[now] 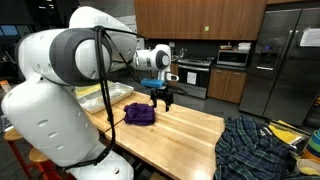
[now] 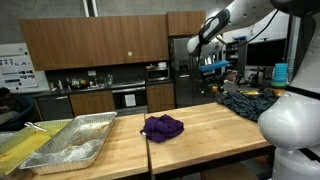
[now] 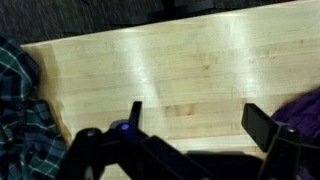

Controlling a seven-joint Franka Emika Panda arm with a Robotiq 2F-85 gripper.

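Note:
My gripper stands open above bare wooden tabletop in the wrist view, its dark fingers wide apart with nothing between them. A crumpled purple cloth (image 1: 140, 114) lies on the table in exterior view 1, below and to the left of the gripper (image 1: 168, 103). The same purple cloth (image 3: 302, 115) shows at the right edge of the wrist view. A large dark plaid cloth (image 1: 250, 148) is heaped at the table's right side; part of this plaid cloth (image 3: 25, 115) appears at the wrist view's left edge.
Between the two cloths the wooden table (image 1: 185, 135) is clear. A foil tray (image 2: 75, 140) sits at the left in exterior view 2, beside a yellow-green surface (image 2: 28, 140). Several containers (image 1: 300, 140) stand at the right edge in exterior view 1.

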